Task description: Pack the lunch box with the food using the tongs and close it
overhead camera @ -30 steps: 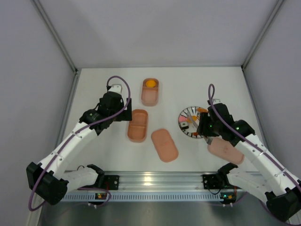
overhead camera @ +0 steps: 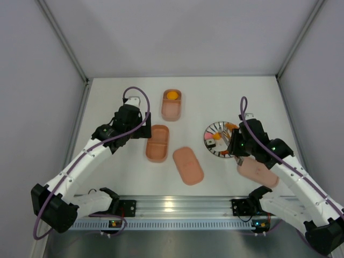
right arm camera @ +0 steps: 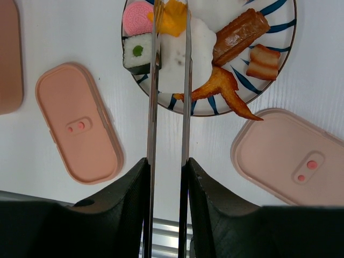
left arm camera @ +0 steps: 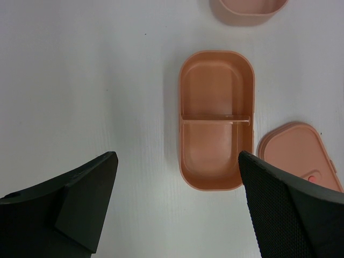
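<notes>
My right gripper is closed around metal tongs (right arm camera: 152, 107), whose two arms stand slightly apart. Their tips reach over a round plate (right arm camera: 293, 37) of food, one on each side of a yellow piece (right arm camera: 174, 19); whether they touch it I cannot tell. Also on the plate are a pink round biscuit (right arm camera: 137, 18), a sushi piece (right arm camera: 138, 51), a fried chicken wing (right arm camera: 219, 86), a brown roll (right arm camera: 239, 36) and a layered piece (right arm camera: 263, 62). My left gripper hangs open and empty above an empty two-part lunch box (left arm camera: 215, 83).
A second lunch box (overhead camera: 171, 110) at the back holds an orange item (overhead camera: 172, 95) in its far compartment. Flat pink lids lie on the table, one front centre (overhead camera: 188, 166) and one front right (overhead camera: 258, 171). The table's left side and back right are clear.
My right gripper and the tongs have shifted slightly to the right over the plate. The left arm and the boxes have stayed where they were.
</notes>
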